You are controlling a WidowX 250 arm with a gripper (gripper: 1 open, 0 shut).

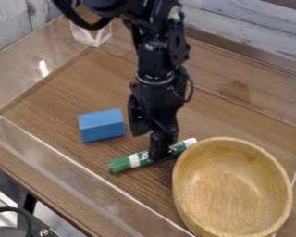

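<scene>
The black gripper [154,134] is lowered just above a green and white Expo marker [138,159], its fingers open around the middle of the marker's upper side. The marker lies diagonally on the wooden table. Whether the fingertips touch it is hard to tell.
A blue block [101,125] lies to the left of the gripper. A large tan oval bowl [231,199] fills the lower right, close to the marker's right end. The table behind is clear. A clear holder [92,28] stands at the back left edge.
</scene>
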